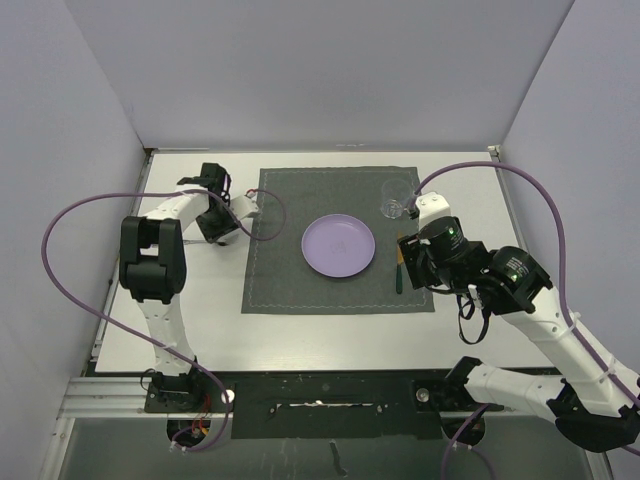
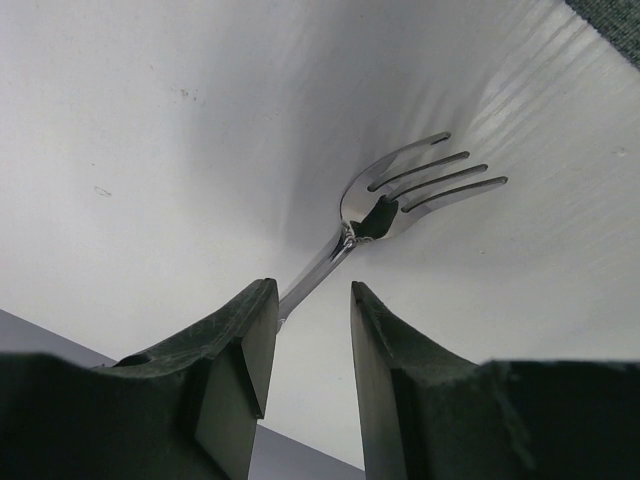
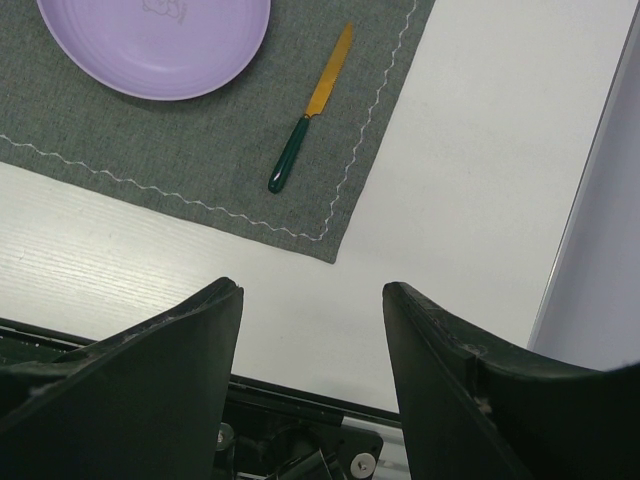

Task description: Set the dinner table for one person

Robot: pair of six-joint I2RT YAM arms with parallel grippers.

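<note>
A silver fork [image 2: 390, 210] lies on the white table left of the grey placemat, below my left gripper, which is part open with its fingertips either side of the handle's line and nothing visibly held. The purple plate [image 1: 338, 245] is on the placemat [image 1: 280, 290]. A knife with green handle and yellow blade [image 3: 290, 152] lies right of the plate, and a clear glass [image 1: 395, 198] stands above it. My right gripper is open and empty, at the right side near the knife in the top view.
Bare white table [image 3: 490, 120] surrounds the placemat, with pale walls at the back and sides. The table's front edge shows in the right wrist view.
</note>
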